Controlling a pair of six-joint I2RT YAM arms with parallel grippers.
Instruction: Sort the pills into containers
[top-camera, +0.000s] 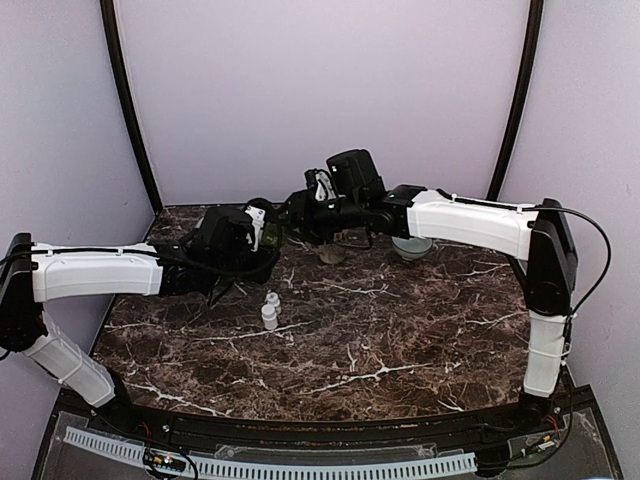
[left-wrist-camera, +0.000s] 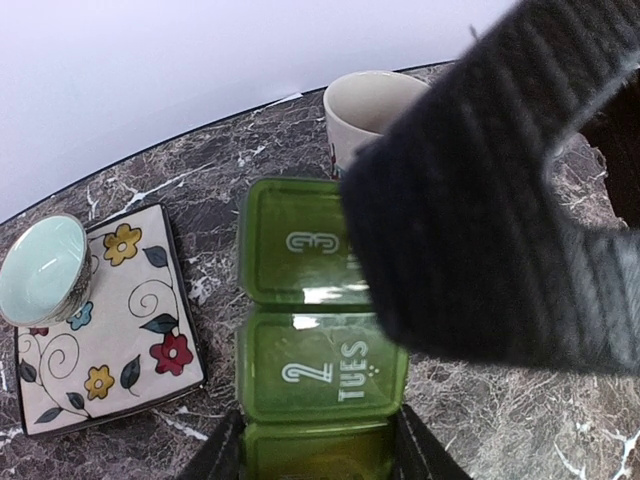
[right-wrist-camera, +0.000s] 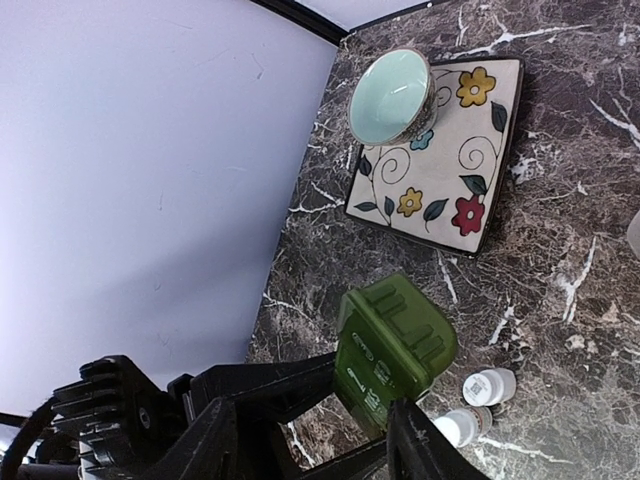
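Note:
My left gripper is shut on a green weekly pill organizer (left-wrist-camera: 320, 365), held raised above the table, its lids marked 3 and 2 TUES. My right gripper (top-camera: 305, 210) is at the organizer's upper end; in the left wrist view a large dark part of it covers the top right of the organizer. The right wrist view shows the organizer end-on between the two grippers, and whether the right fingers touch it is unclear. Two white pill bottles (top-camera: 269, 318) (right-wrist-camera: 489, 386) stand on the marble table below.
A pale bowl (left-wrist-camera: 42, 268) sits on a flowered tile (left-wrist-camera: 112, 330). A white cup (left-wrist-camera: 370, 105) stands at the back, and a bowl (top-camera: 412, 247) is at the back right. The front and right of the table are clear.

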